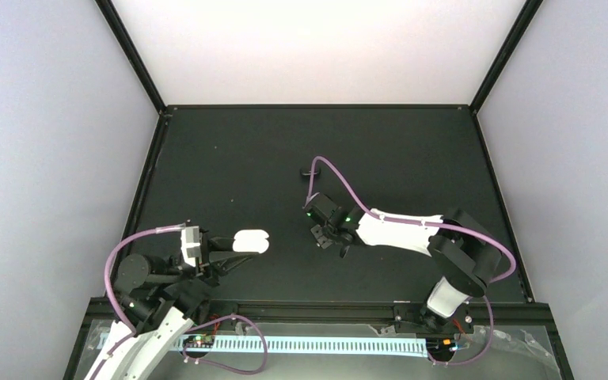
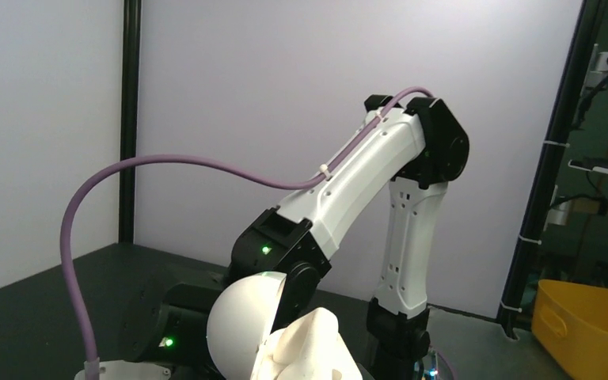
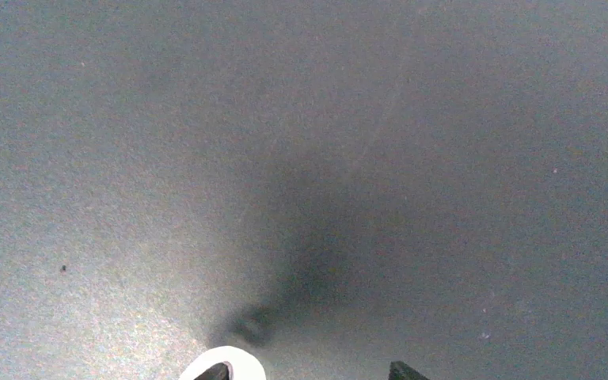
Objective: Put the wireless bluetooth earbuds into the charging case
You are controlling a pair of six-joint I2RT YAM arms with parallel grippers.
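Note:
The white charging case (image 1: 251,241) is held up by my left gripper (image 1: 236,246), which is shut on it at the left of the workspace. In the left wrist view the case (image 2: 305,348) has its rounded lid (image 2: 241,324) raised; its slots are hard to make out. My right gripper (image 1: 321,241) is pointed down over the middle of the table. From its wrist view, the fingers are part open, with dark fingertips (image 3: 405,371) at the bottom edge. One white earbud (image 3: 237,361) shows by the left fingertip, partly cut off; whether they touch is unclear.
A small black object (image 1: 307,172) lies on the dark table (image 1: 396,150) behind the right gripper, partly under the purple cable (image 1: 340,177). Much of the table is bare. Beyond the table stands a yellow bin (image 2: 594,324).

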